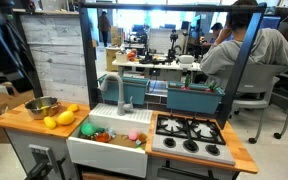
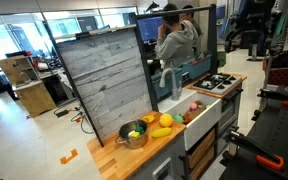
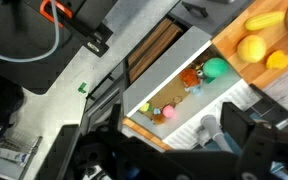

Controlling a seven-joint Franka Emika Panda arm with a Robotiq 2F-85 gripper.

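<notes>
Seen from the wrist, my gripper stands open, its dark fingers spread along the lower edge with nothing gripped. The white sink [image 1: 79,152] lies in view beneath it and holds several toys, among them a green ball [image 3: 215,67] and a pink one [image 3: 168,112]. Yellow fruit, including a lemon [image 3: 251,48], rests on the wooden counter [image 1: 19,120] beside the sink. A metal pot [image 1: 42,107] stands on the counter's left part. In the second exterior view a dark table with orange clamps stands at the lower right, beside the counter.
The grey faucet [image 1: 123,95] rises behind the sink. A black-grated stove [image 1: 189,132] sits right of it, and blue bins [image 1: 192,98] hang behind. Dark frame posts [image 1: 89,60] bound the counter. A seated person [image 1: 249,55] is in the background.
</notes>
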